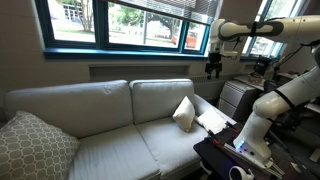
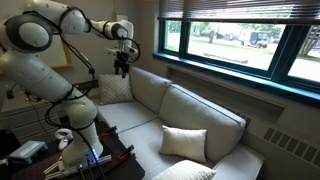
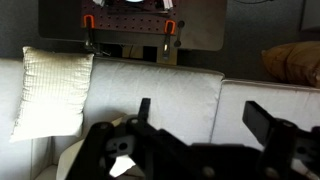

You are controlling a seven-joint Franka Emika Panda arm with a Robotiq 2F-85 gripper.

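Note:
High above the sofa, my gripper (image 1: 213, 71) hangs pointing down, with clear air around it. Exterior view 2 has the same gripper (image 2: 122, 70) at the upper left, in front of a pale wall. From the wrist, two dark fingers (image 3: 262, 122) stand wide apart, and only the sofa seat (image 3: 185, 95) far below shows between them. The gripper is open and holds nothing. A cream pillow (image 3: 52, 95) lies left of it in that view; another pale item (image 3: 118, 165) is partly hidden under the gripper.
The grey sofa (image 1: 85, 105) runs along the windowed wall, with a white pillow (image 1: 184, 114) and a patterned pillow (image 1: 37, 147) on it. Orange clamps (image 3: 170, 27) grip the edge of the dark perforated table (image 3: 205, 32) at the arm's base. Drawers (image 1: 236, 98) stand behind.

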